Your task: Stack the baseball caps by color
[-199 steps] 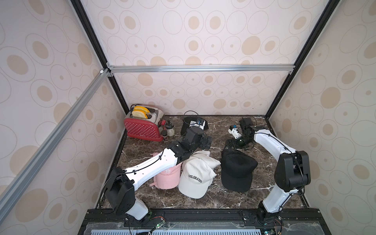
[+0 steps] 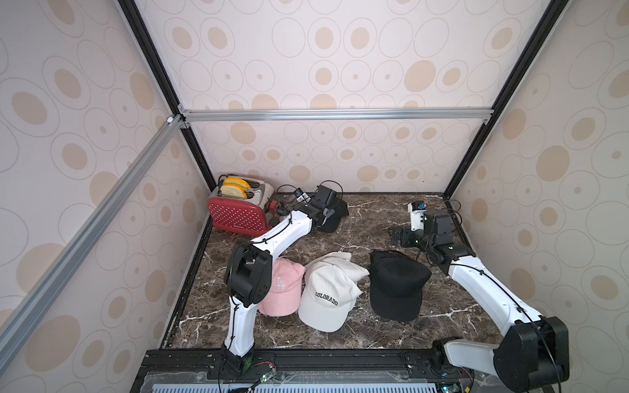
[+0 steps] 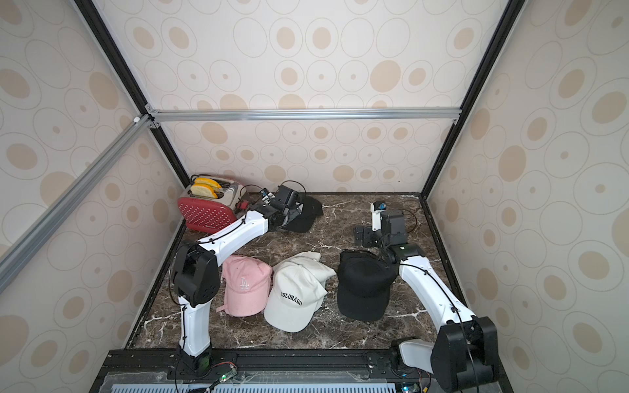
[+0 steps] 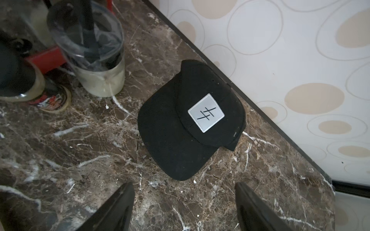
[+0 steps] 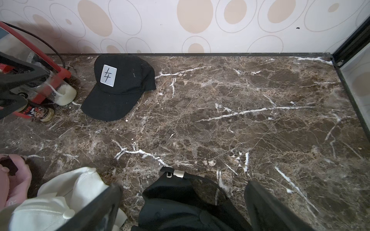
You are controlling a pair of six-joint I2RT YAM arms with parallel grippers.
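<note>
A small black cap with a white square patch (image 4: pixel 165 130) lies by the back wall, its brim towards the table middle. My left gripper is part open over the table just beyond that brim, holding nothing. Along the front lie a pink cap (image 2: pixel 280 298), a white COLORADO cap (image 2: pixel 327 298) and a larger black cap (image 2: pixel 396 291), side by side. Behind the larger black cap, with its strap (image 5: pixel 200 179) in sight, my right gripper stands open and empty. The left arm partly covers the small cap and the pink one in the top left view.
A red and cream toaster (image 2: pixel 239 213) with yellow slices fills the back left corner. Close to it stand a clear shaker (image 4: pixel 98 77) and a dark jar (image 4: pixel 48 96), left of the small cap. The marble table (image 5: pixel 250 134) is bare at the back right.
My left gripper has moved back from near the white cap to the small black cap. The right arm has swung right and raised its elbow. The caps lie where they were.
</note>
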